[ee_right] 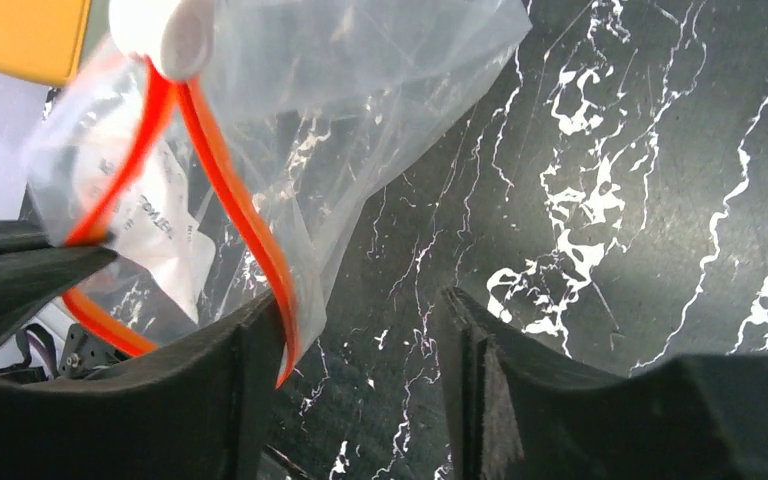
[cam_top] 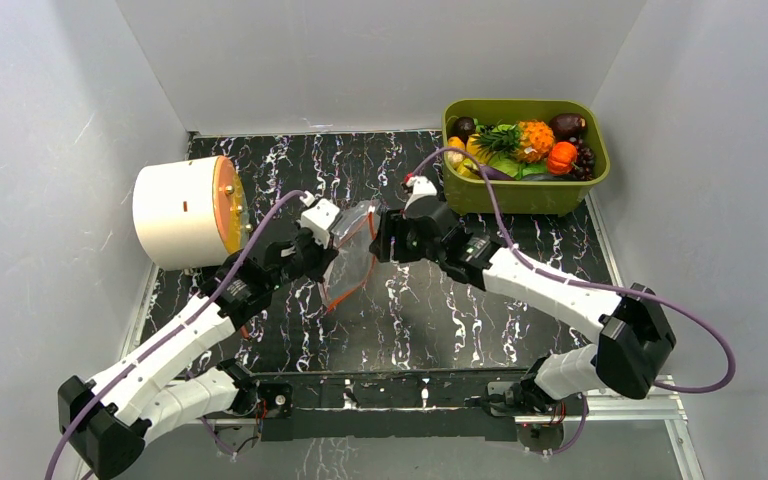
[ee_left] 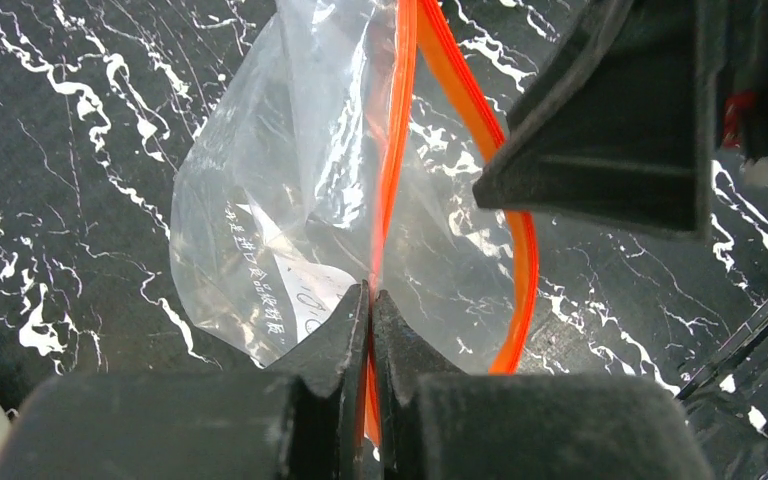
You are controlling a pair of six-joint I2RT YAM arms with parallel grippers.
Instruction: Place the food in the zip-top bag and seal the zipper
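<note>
The clear zip bag (cam_top: 352, 262) hangs between the two arms, its orange zipper strips spread apart in the middle. In the left wrist view my left gripper is shut on one zipper edge (ee_left: 397, 120), the bag hanging beyond its fingertips. My right gripper stands part open beside the bag, an orange strip (ee_right: 240, 200) close by its one finger, nothing clearly between the fingers. The food (cam_top: 532, 141) lies heaped in a green bin (cam_top: 520, 198) at the back right: pineapple, pepper, eggplant, grapes and more.
A white cylinder with an orange end (cam_top: 177, 215) stands at the left, beside the left arm. The black marbled table (cam_top: 460, 330) is bare at front and centre-back. Walls bound the back and sides.
</note>
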